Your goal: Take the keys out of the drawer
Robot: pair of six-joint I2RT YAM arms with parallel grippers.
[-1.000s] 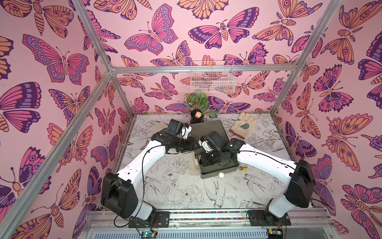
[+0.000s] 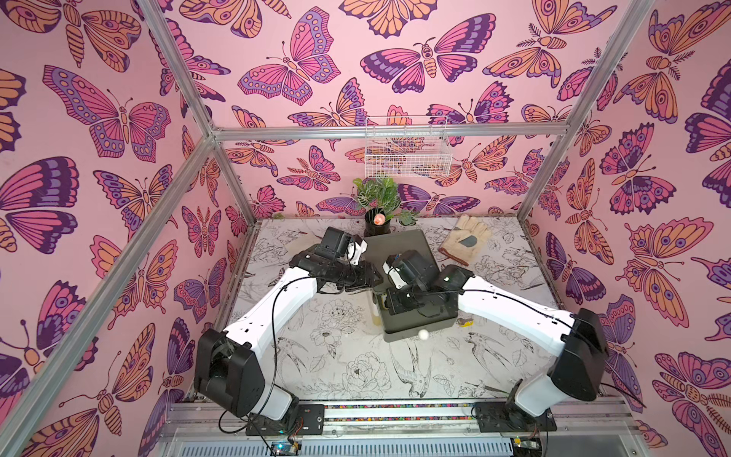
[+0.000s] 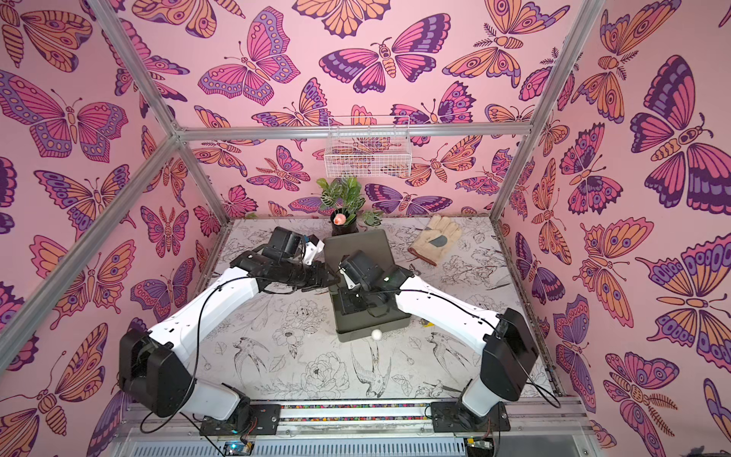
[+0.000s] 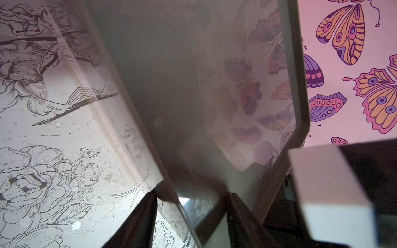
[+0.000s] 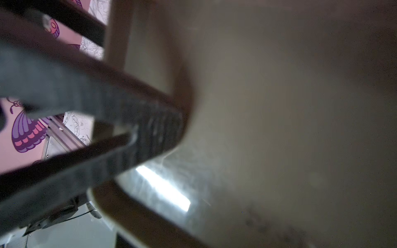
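Observation:
A dark grey-green drawer box (image 2: pixel 418 327) sits mid-table. My left gripper is part open around the rim of a glossy grey wall (image 4: pixel 206 103), at the box's left side in both top views. My right gripper (image 3: pixel 348 293) reaches down into the box; in the right wrist view its finger (image 5: pixel 153 128) is against a bare, glossy grey surface, with nothing visible held. I cannot make out keys in the current frames; the arms hide much of the box's inside.
A potted plant (image 2: pixel 377 217) stands behind the box, a work glove (image 2: pixel 466 240) to the right. A small white ball (image 2: pixel 423 334) and a yellow item (image 2: pixel 465 323) lie nearby. The front table is clear.
My right gripper shifted slightly rightward over the box. The left arm is nearly still.

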